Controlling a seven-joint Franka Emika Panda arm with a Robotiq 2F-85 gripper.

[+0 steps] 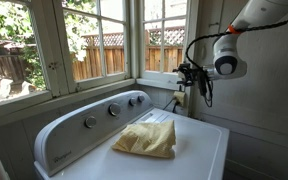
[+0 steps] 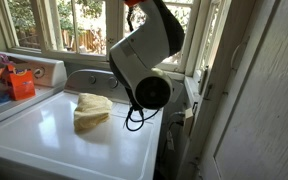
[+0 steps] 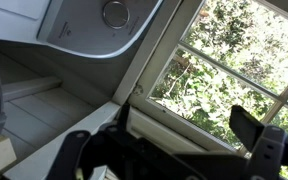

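Observation:
A pale yellow cloth lies folded in a loose heap on the white machine top; exterior view 2 shows the same cloth left of the arm. High at the back right corner, by the window, hangs my gripper, well away from the cloth. In the wrist view the black fingers stand wide apart, and I see nothing held between them. The arm hides the gripper in exterior view 2. No cloth shows in the wrist view.
A control panel with knobs runs along the machine's back. The window frame and wall are close to the gripper. A second white machine with an orange container stands at left in exterior view 2. Most of the white top is bare.

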